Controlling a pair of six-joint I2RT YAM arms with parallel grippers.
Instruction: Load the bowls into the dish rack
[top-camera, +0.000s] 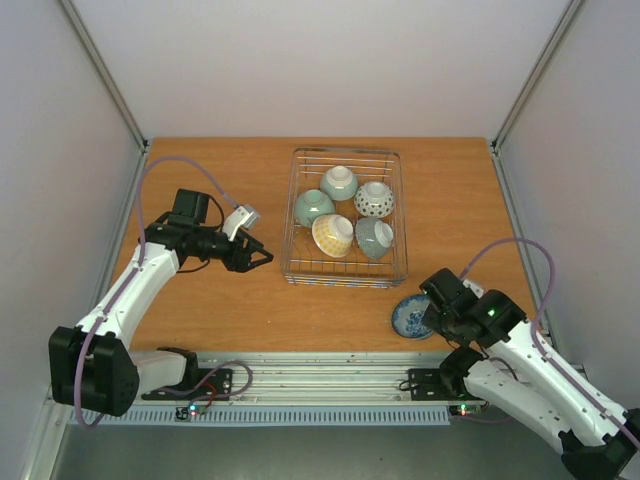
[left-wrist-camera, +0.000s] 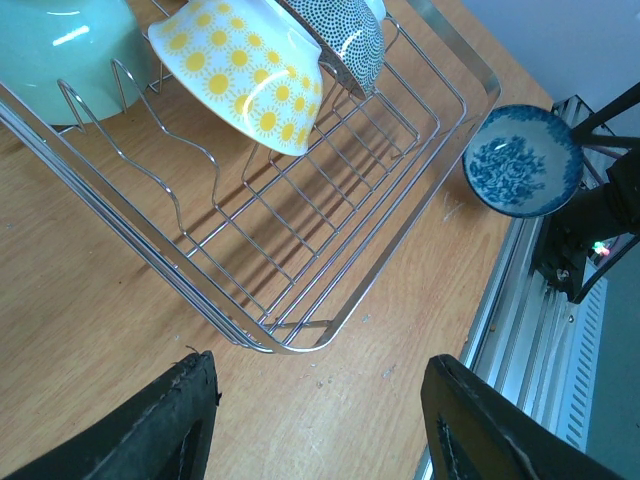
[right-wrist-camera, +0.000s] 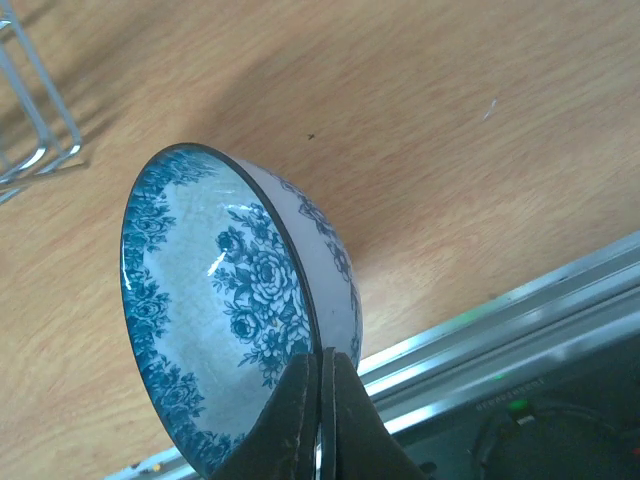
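A white bowl with blue flowers (right-wrist-camera: 225, 290) is tipped on its side in the right wrist view, its rim running down between the fingers of my right gripper, which is shut on that rim. From above, the same bowl (top-camera: 411, 316) shows at the table's front right, its inside facing up and left. The wire dish rack (top-camera: 300, 262) holds several bowls upside down or leaning, among them a yellow-patterned bowl (left-wrist-camera: 245, 70), a dotted grey bowl (left-wrist-camera: 345, 40) and a green bowl (left-wrist-camera: 70, 60). My left gripper stands open and empty, left of the rack.
The rack's near rows of wires (left-wrist-camera: 300, 250) are bare. Open wooden table (top-camera: 230, 315) lies left of and in front of the rack. A metal rail (top-camera: 300, 365) runs along the table's front edge.
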